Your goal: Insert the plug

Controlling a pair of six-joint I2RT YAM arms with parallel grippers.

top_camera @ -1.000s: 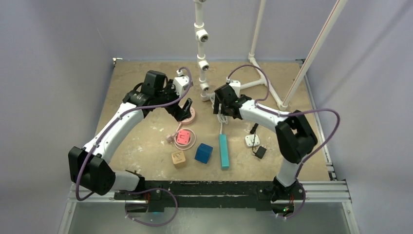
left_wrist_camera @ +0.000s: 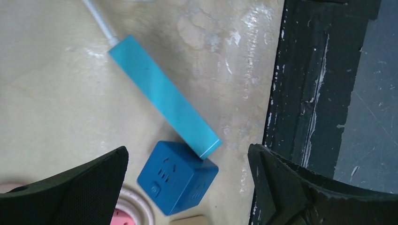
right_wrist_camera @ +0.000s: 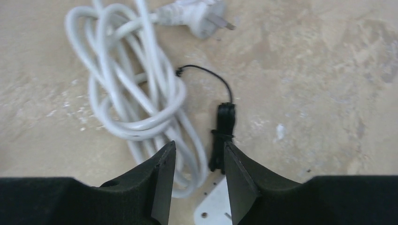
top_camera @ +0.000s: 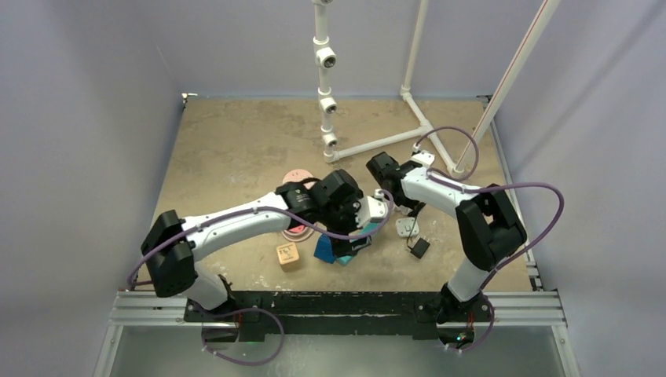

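Observation:
A turquoise power strip [left_wrist_camera: 164,98] with a white lead lies diagonally below my left gripper, which is open above it, fingers empty. My right gripper is partly open above the bundled white cable [right_wrist_camera: 122,93] and the tied black cable. The cable's white plug [right_wrist_camera: 202,16] lies at the top of the right wrist view. A white socket block [top_camera: 408,227] lies below the right arm, beside a black adapter [top_camera: 420,247] and a tied black cable [right_wrist_camera: 223,126].
A blue cube [left_wrist_camera: 173,183] touches or nearly touches the strip. A wooden block [top_camera: 288,257] and a pink coiled-cord item [top_camera: 294,229] lie left. White pipe framework [top_camera: 377,143] stands at the back.
The left arm moved right and toward the front, over the strip. The right gripper moved right, and the strip swung from upright in view to diagonal, its cable end moving right.

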